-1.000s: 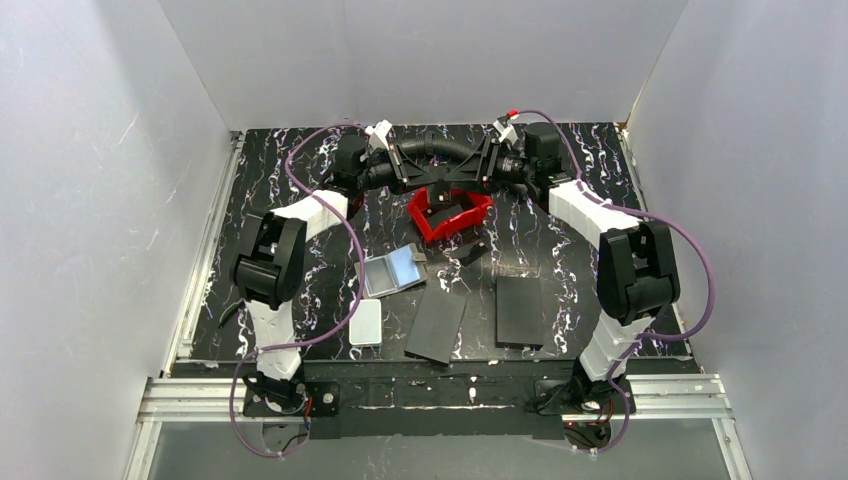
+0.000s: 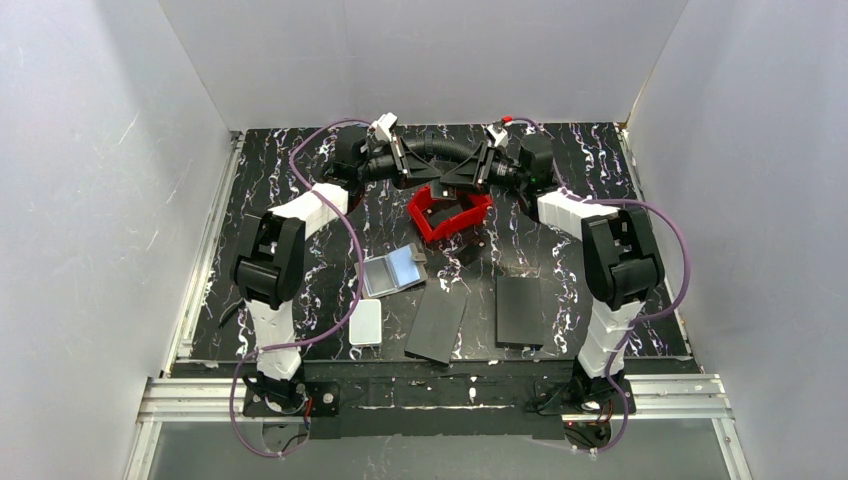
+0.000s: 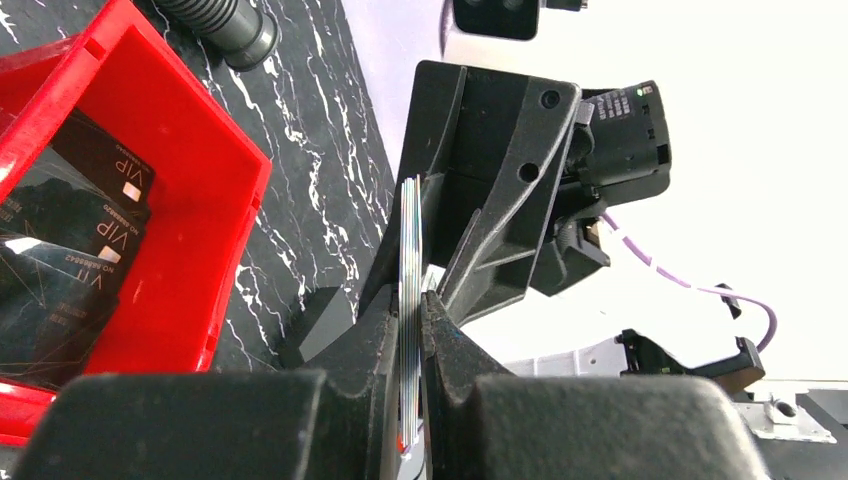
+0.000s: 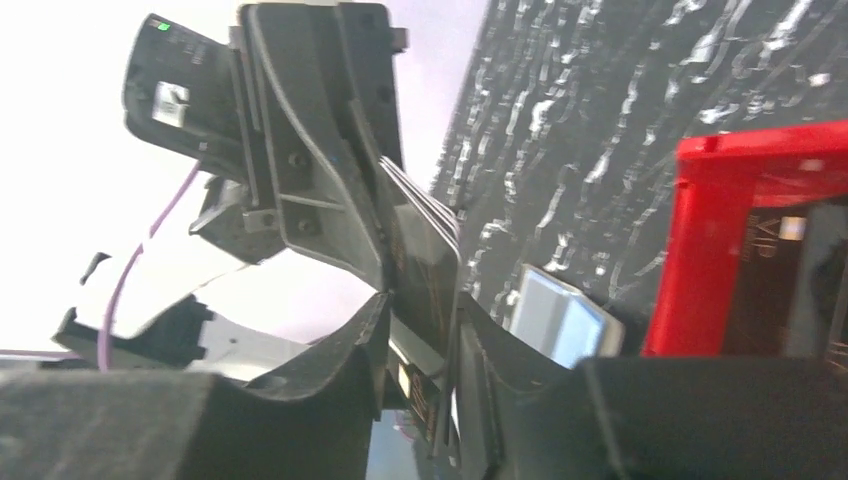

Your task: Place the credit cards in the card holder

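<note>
A thin stack of cards [image 3: 410, 260] stands on edge, with my left gripper shut on it. The same cards [image 4: 428, 262] show in the right wrist view, between the fingers of my right gripper. That gripper is partly open, with a gap on one side of the stack. Both grippers meet above the red box [image 2: 437, 232], which holds more dark cards [image 3: 70, 240] marked VIP. An opened card holder [image 2: 378, 277] with clear and light blue sleeves lies on the table, left of and in front of the box.
A single dark card [image 2: 470, 250] lies in front of the box. Nearer the front edge are a white pad [image 2: 366, 323] and two dark flat boards, one of them a tilted board [image 2: 436, 322]. Behind the grippers lies a black ribbed hose [image 2: 440, 148]. Table space at the right is clear.
My right arm has swung slightly inward, its elbow shifting left and its gripper turning a little at the cards. The left arm has barely moved. The box and card holder stay in place.
</note>
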